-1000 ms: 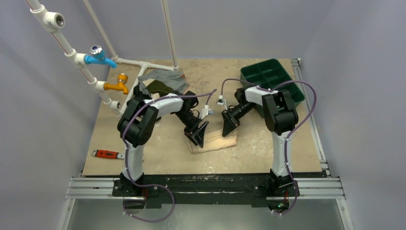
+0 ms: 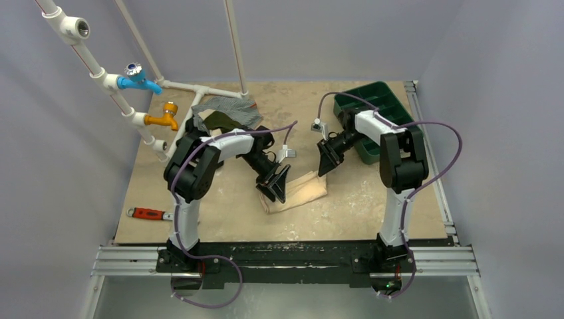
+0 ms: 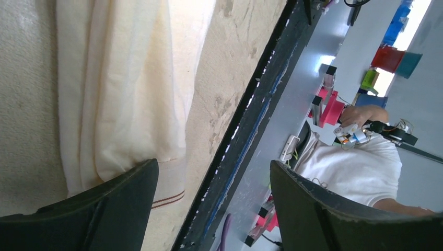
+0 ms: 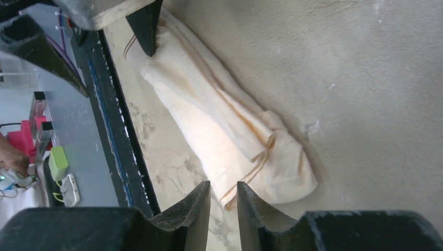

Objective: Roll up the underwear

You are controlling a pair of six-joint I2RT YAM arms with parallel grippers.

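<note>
The cream underwear (image 2: 302, 193) lies as a long folded strip at the table's front middle, its layers loose at the right end (image 4: 282, 167). Over its left end is my left gripper (image 2: 271, 194). Its fingers (image 3: 128, 193) stand well apart; one dark tip overlaps the cloth near a brown-striped band. At the upper right of the strip hovers my right gripper (image 2: 324, 170). Between its fingers only a narrow gap shows, with no cloth in it. The underwear's near right end appears just beyond those tips in the right wrist view.
A green divided bin (image 2: 372, 100) stands at the back right, behind the right arm. Grey and dark cloths (image 2: 226, 114) are heaped at the back left by the white pipes. A red-handled tool (image 2: 149, 213) lies front left. The front right table is clear.
My right gripper has moved right and slightly back, away from over the strip, uncovering more of its right part. The left gripper has hardly moved.
</note>
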